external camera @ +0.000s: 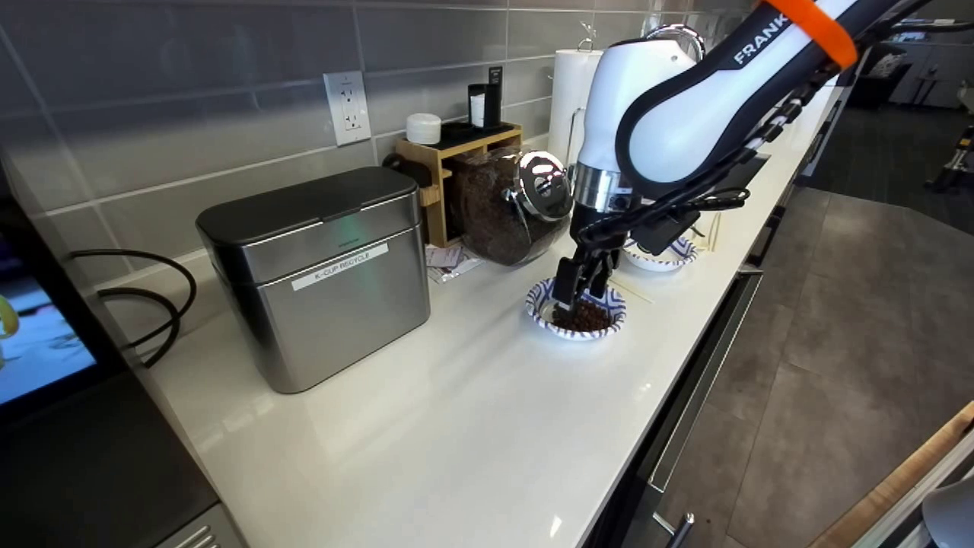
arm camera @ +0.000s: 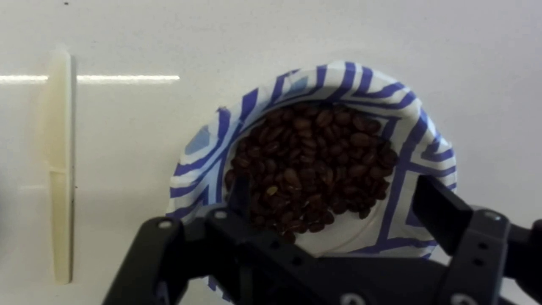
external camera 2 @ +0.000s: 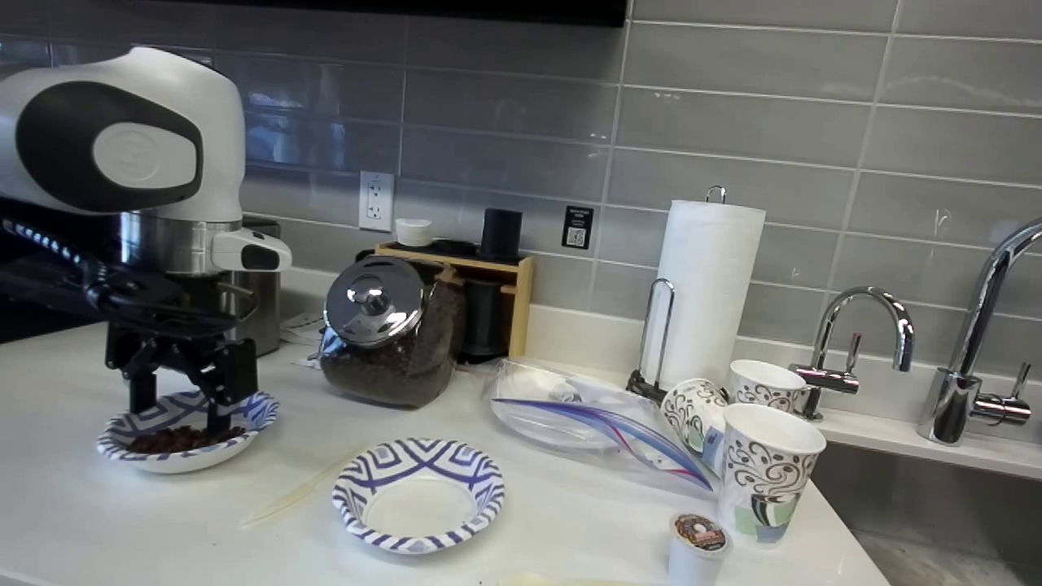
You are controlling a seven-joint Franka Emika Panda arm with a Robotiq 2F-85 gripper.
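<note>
Dark brown coffee beans (arm camera: 310,162) lie heaped in a white paper bowl (arm camera: 350,84) with a blue pattern. My gripper (external camera 2: 179,415) points down into this bowl, its two fingers spread wide. In the wrist view one finger (arm camera: 441,213) stands over the bowl's bare side, and the other is at the edge of the beans. Nothing is held between them. Exterior view 2 shows a second bowl (external camera 2: 418,503) of the same pattern, empty, to the right of the first. Whether the fingertips touch the beans is hard to tell.
A pale plastic knife (arm camera: 61,167) lies between the bowls. Behind are a tilted jar (external camera 2: 391,361) of beans and a steel bin (external camera: 351,292). Paper cups (external camera 2: 767,469), a plastic bag (external camera 2: 586,410) and a coffee pod (external camera 2: 695,552) occupy the right. The counter's front-left area is clear.
</note>
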